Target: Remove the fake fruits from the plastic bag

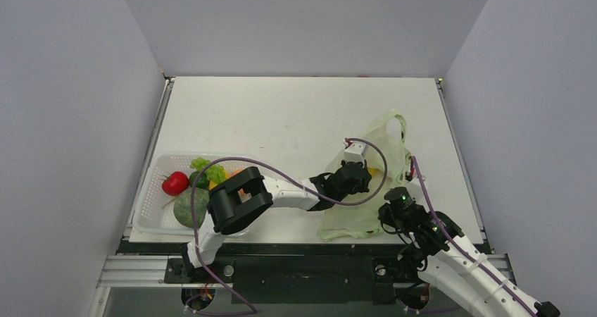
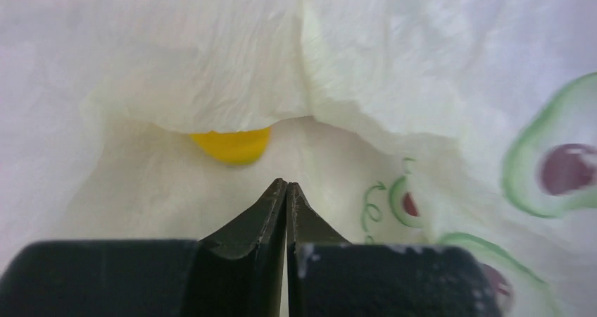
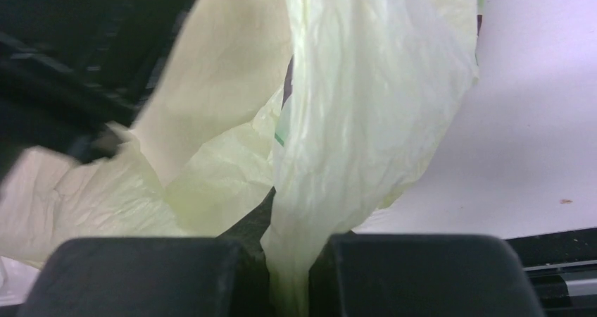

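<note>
In the left wrist view the tips of my left gripper meet, with nothing between them. Beyond them, up and to the left, a yellow fruit (image 2: 236, 146) peeks from under a fold of the pale plastic bag (image 2: 211, 70); the fold hides its upper part. From above, a bit of that yellow shows beside the left hand at the bag (image 1: 327, 225). My right gripper is shut on a gathered part of the bag's plastic, which rises from between its fingers. The left gripper's tips are hidden from above.
A white basket (image 1: 149, 215) on the left holds several fruits and vegetables, among them a red tomato-like one (image 1: 175, 184) and a big green one (image 1: 190, 208). My left arm reaches across its right side. The back of the white table (image 1: 267, 113) is bare.
</note>
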